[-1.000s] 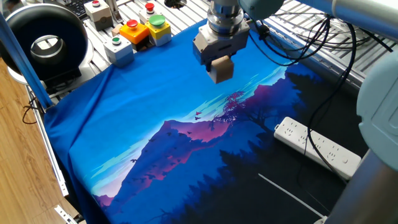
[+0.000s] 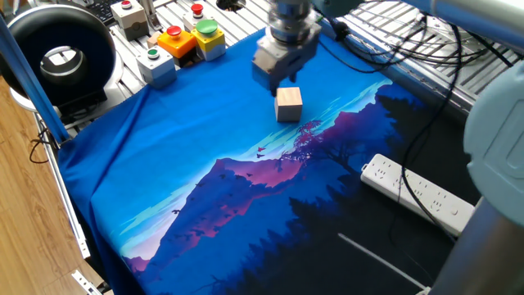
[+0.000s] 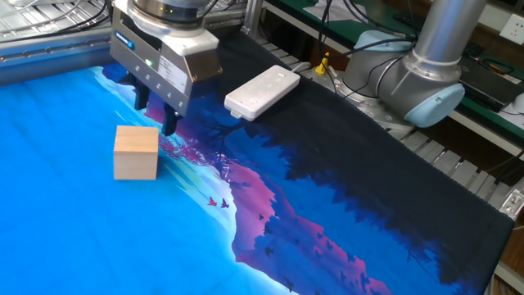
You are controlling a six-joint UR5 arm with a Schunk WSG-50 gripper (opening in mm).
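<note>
A pale wooden cube [image 2: 288, 105] [image 3: 136, 153] stands on the blue printed cloth [image 2: 196, 123], its faces clear of any finger. Above and just off the cube is my gripper [image 3: 155, 111], its two dark fingers [image 3: 169, 120] spread apart with nothing between them. In exterior view 1 the gripper [image 2: 284, 83] looks slightly blurred, and its fingertips come close to the cube's top edge. Exterior view 2 shows a gap of cloth between the fingertips and the cube.
A white power strip [image 2: 417, 193] lies on the dark part of the cloth. Several push-button boxes [image 2: 157, 67] line the far edge, by a black ring-shaped object [image 2: 97, 57]. Loose cables [image 2: 449, 90] hang at the right. Much of the cloth is bare.
A second ago the cube was held up at the gripper. About a second ago the cube was tilted below the gripper. Now it stands on the cloth, apart from the open fingers.
</note>
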